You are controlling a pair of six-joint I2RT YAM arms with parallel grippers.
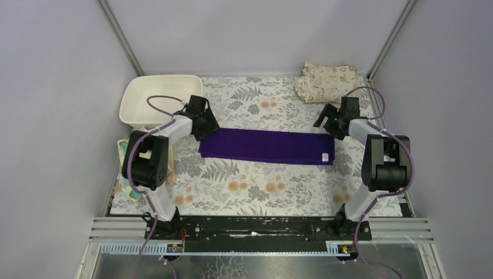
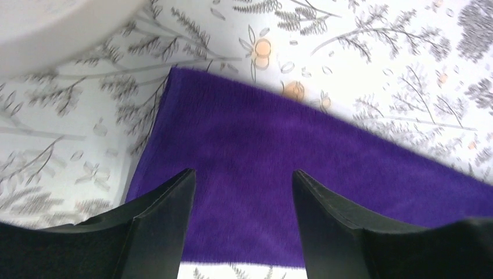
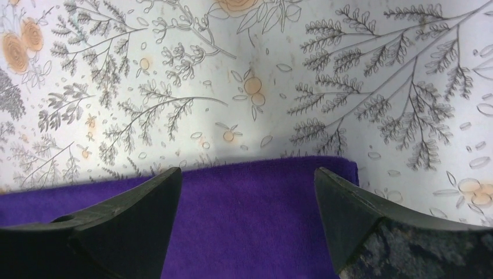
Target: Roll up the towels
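Observation:
A purple towel (image 1: 264, 145) lies as a long flat strip across the middle of the table, a small white label near its right end. My left gripper (image 1: 213, 135) is over the towel's left end, by its far corner. In the left wrist view, the left gripper is open, with flat towel visible between its fingers but not pinched. At the towel's far right corner is my right gripper (image 1: 327, 127). The right wrist view shows the right gripper open, the towel's far edge running between its fingers.
An empty white bin (image 1: 135, 93) stands at the back left. A patterned cloth (image 1: 123, 152) lies partly under the left arm. A folded pale floral cloth (image 1: 328, 83) rests at the back right. Behind and in front of the towel, the floral table covering is bare.

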